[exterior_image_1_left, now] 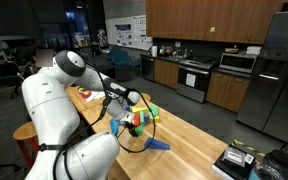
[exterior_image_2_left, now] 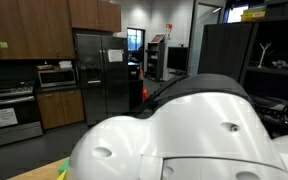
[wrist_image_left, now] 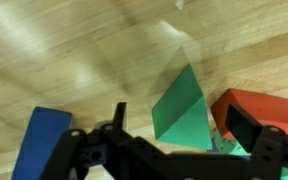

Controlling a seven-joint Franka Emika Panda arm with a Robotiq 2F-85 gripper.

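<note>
A green wedge-shaped block (wrist_image_left: 184, 112) lies on the wooden table in the wrist view, between the fingers of my gripper. My gripper stands open, its dark fingers on either side of the block at the lower part of the view; whether they touch it cannot be told. A red block (wrist_image_left: 269, 112) sits close beside the green one, at the right finger. To the left, apart from the fingers, is a blue block (wrist_image_left: 41, 145). In exterior view 1 the gripper is low among the blocks and hard to make out.
More coloured blocks, one of them yellow (exterior_image_1_left: 141, 108), stand around the gripper in exterior view 1. A blue piece (exterior_image_1_left: 157, 144) lies to their right. The wooden table (exterior_image_1_left: 189, 150) is bare beyond it, up to dark items (exterior_image_1_left: 274, 165) at the right. My arm blocks exterior view 2.
</note>
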